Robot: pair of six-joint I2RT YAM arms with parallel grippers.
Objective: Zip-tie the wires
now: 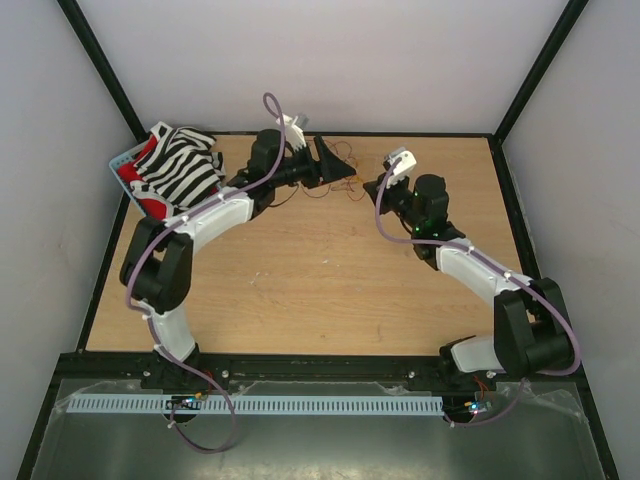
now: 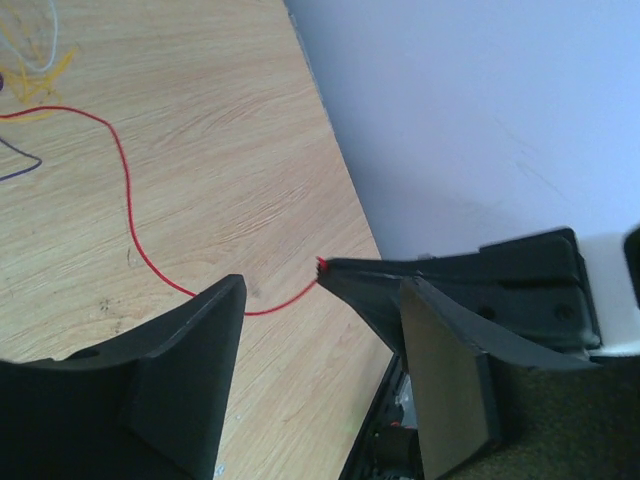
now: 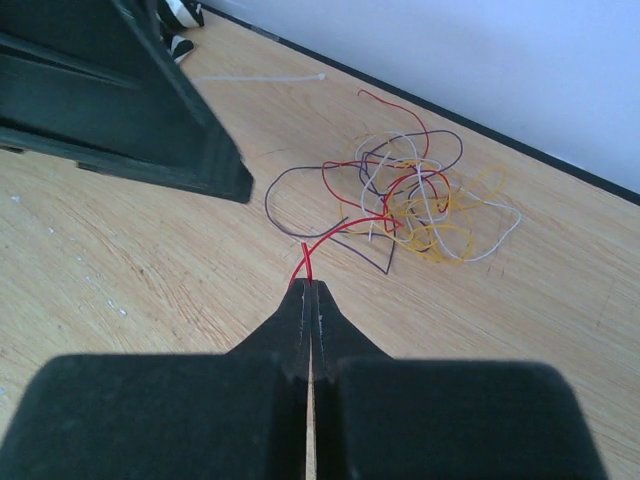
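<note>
A loose tangle of red, yellow, white and dark purple wires (image 3: 425,200) lies near the back edge of the table. From it a red wire (image 3: 345,228) rises to my right gripper, which is shut on that wire, its tip poking up from the fingertips. In the left wrist view the red wire (image 2: 128,190) runs to the right gripper's tip. My left gripper (image 1: 338,174) hangs over the tangle, its fingers (image 2: 215,335) apart with nothing seen held; the wire passes beyond them. A thin white strip, perhaps a zip tie (image 3: 270,78), lies left of the tangle.
At the back left a light-blue basket (image 1: 117,162) holds striped and red cloth (image 1: 180,165). The back wall (image 1: 330,60) rises close behind the wires. The middle and front of the table (image 1: 290,290) are clear apart from small scraps.
</note>
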